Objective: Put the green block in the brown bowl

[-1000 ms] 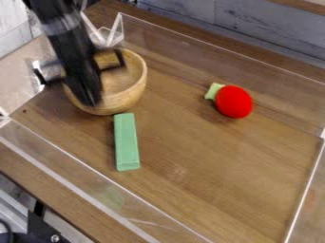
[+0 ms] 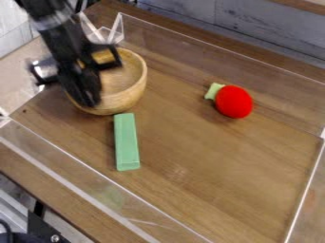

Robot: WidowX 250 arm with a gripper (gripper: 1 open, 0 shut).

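The green block (image 2: 125, 141) lies flat on the wooden table, just in front of the brown bowl (image 2: 131, 84) and outside it. My gripper (image 2: 89, 100), dark and blurred by motion, reaches down from the upper left over the bowl's left side. It is shut with nothing visible between its fingers, and the block lies clear of them, to the lower right. The arm hides the bowl's left part and much of its inside. How deep the fingertips are in the bowl is hard to judge.
A red round object (image 2: 233, 102) with a light green end rests on the right of the table. Clear walls edge the table, one running along the front left. The table's middle and right front are bare.
One second ago the gripper was over the bowl, and it is still there now. Block and bowl have not moved.
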